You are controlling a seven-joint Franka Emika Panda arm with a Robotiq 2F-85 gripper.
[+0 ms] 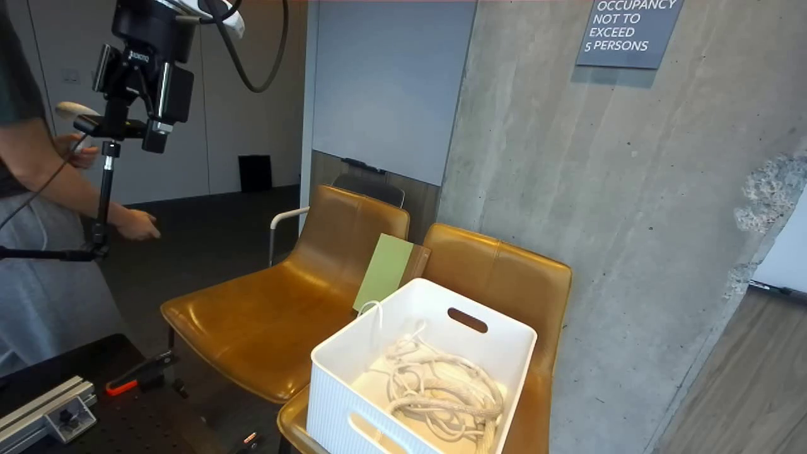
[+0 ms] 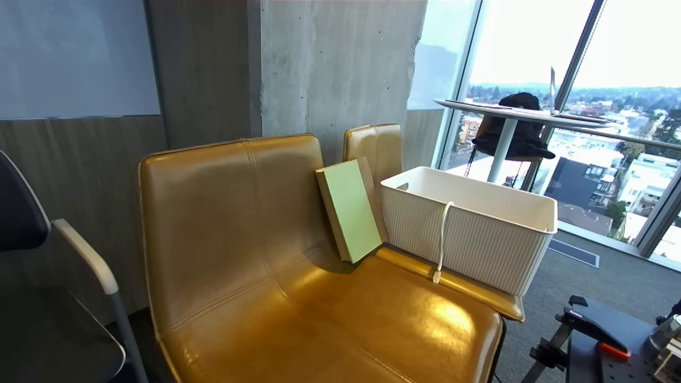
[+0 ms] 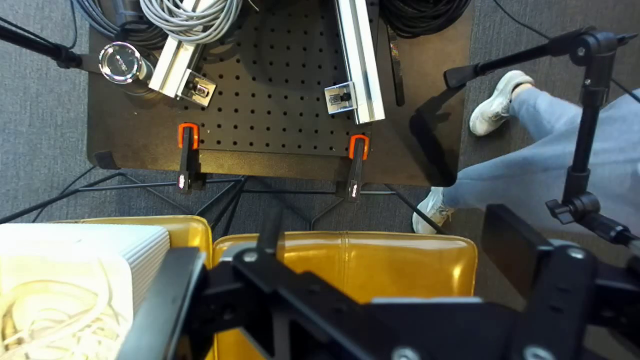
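My gripper (image 1: 139,113) hangs high at the upper left in exterior view 1, above and away from the chairs. In the wrist view its two dark fingers (image 3: 165,303) stand wide apart, so it is open, and nothing shows between them. A white ribbed bin (image 1: 333,378) rests on a tan chair. Inside lies a loose tangle of cream rope (image 1: 446,397), and one white cord end (image 2: 442,239) hangs over the bin's side. Between the chairs leans a green and brown box (image 2: 352,207), tilted against a backrest.
The other tan chair (image 1: 242,310) has a bare seat. A dark table (image 3: 270,159) carries clamps, metal rails and coiled cables. Black stand arms (image 3: 585,126) rise near the table. A person (image 1: 38,174) stands at the left, close behind the gripper in exterior view 1.
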